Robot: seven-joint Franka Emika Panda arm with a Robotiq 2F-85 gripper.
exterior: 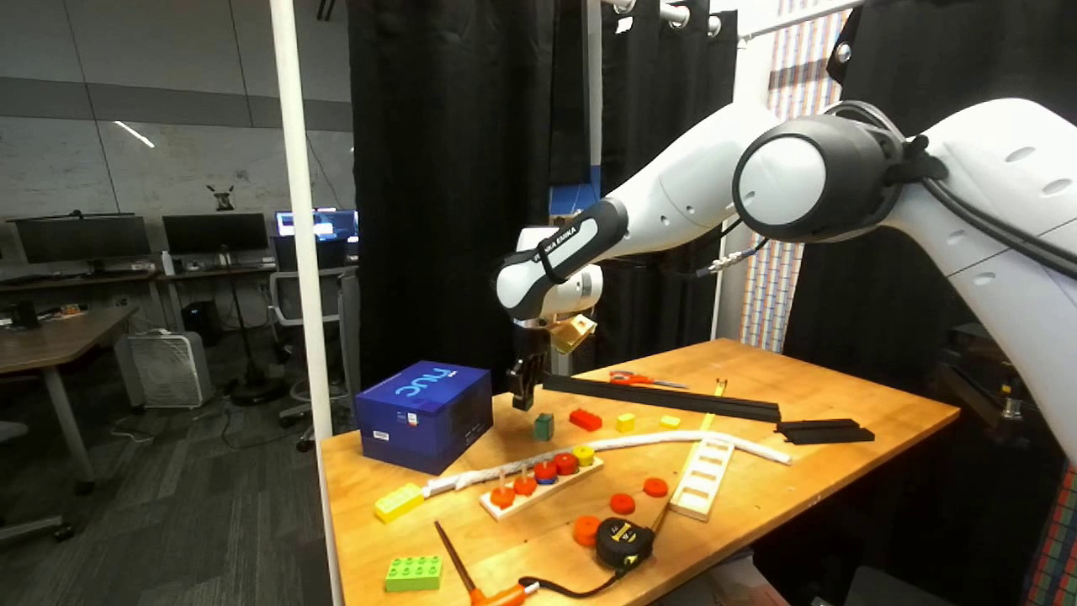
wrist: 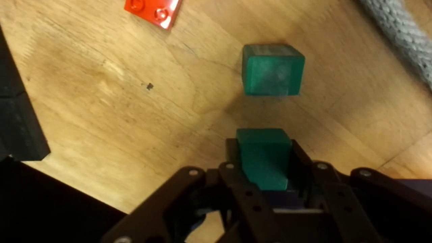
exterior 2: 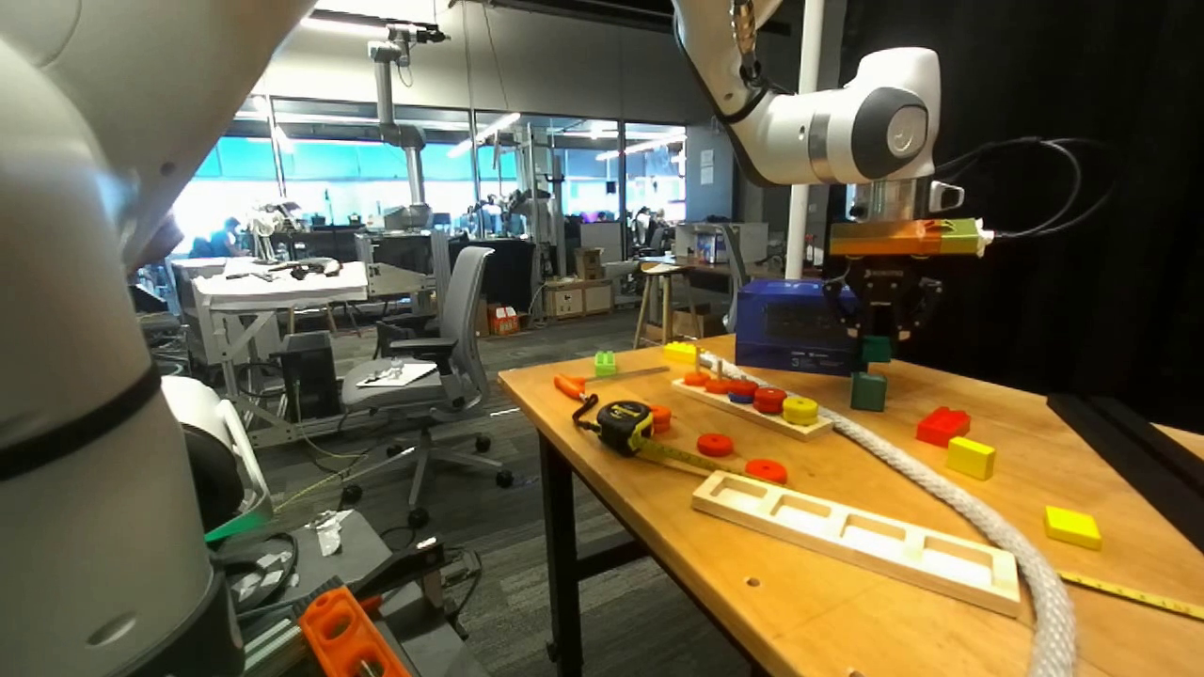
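Observation:
A green block (wrist: 265, 160) is gripped between the black fingers of my gripper, which is shut on it. In exterior view 2 this held block (exterior 2: 876, 349) hangs above the tabletop, close to the blue box. A second green block (wrist: 273, 75) rests on the wood, just ahead of the held one in the wrist view and apart from it. Exterior view 1 has that resting block (exterior: 544, 426) a little right of and lower than my gripper.
Close by are a red brick (exterior: 586, 419), a blue box (exterior: 424, 414) and a white rope (exterior: 606, 443). Yellow blocks (exterior 2: 971, 457), a peg board (exterior 2: 801, 428), a wooden frame (exterior 2: 858, 536) and a tape measure (exterior 2: 624, 427) occupy the table. Black rails (exterior: 666, 397) lie behind.

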